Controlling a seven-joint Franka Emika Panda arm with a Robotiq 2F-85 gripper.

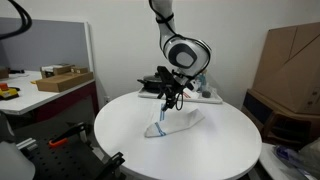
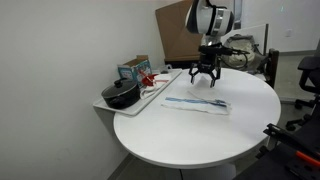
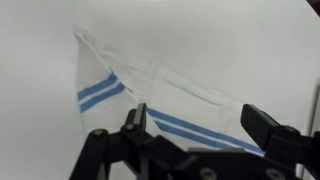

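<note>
A white cloth with blue stripes [image 1: 178, 121] lies on the round white table, spread mostly flat. In the wrist view the cloth [image 3: 175, 92] shows a folded-over part, with one striped portion at the left and another striped band running to the lower right. My gripper [image 1: 175, 101] is above the cloth's far part, pointing down. Its two dark fingers stand wide apart in the wrist view, and the gripper is open with only cloth visible beyond it. The gap between the fingertips and the cloth is hard to judge.
A black lidded pot [image 2: 121, 94] stands on a tray [image 2: 150, 97] at the table's edge, with boxes [image 2: 140, 68] and small red and white items nearby. The table's near part [image 1: 190, 155] is bare.
</note>
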